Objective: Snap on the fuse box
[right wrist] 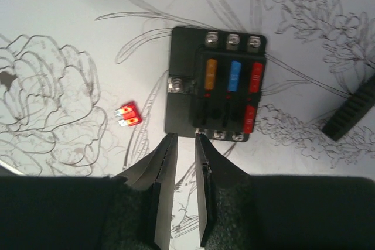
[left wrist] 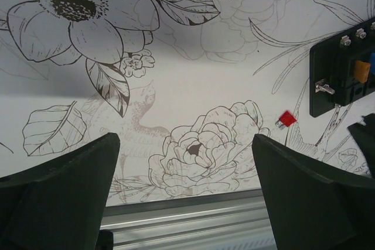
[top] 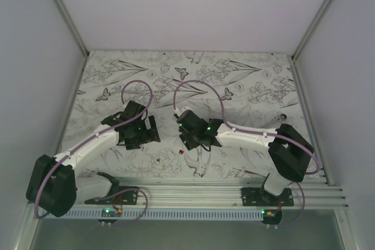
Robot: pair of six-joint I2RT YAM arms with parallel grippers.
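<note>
A black fuse box [right wrist: 193,51] with orange, blue and red fuses and metal studs lies on the floral-patterned surface. In the right wrist view a small red fuse [right wrist: 129,114] with metal prongs lies loose to its left; the same red piece [left wrist: 286,119] shows in the left wrist view. My right gripper is just below the box in that view, its fingertips a narrow gap apart with nothing visible between them. My left gripper stands wide open over bare surface, left of the red fuse.
The patterned table [top: 193,68] is clear at the back and left side, with a small dark object at the right. Pale walls stand on both sides and behind, and a metal rail [top: 176,184] runs along the front edge.
</note>
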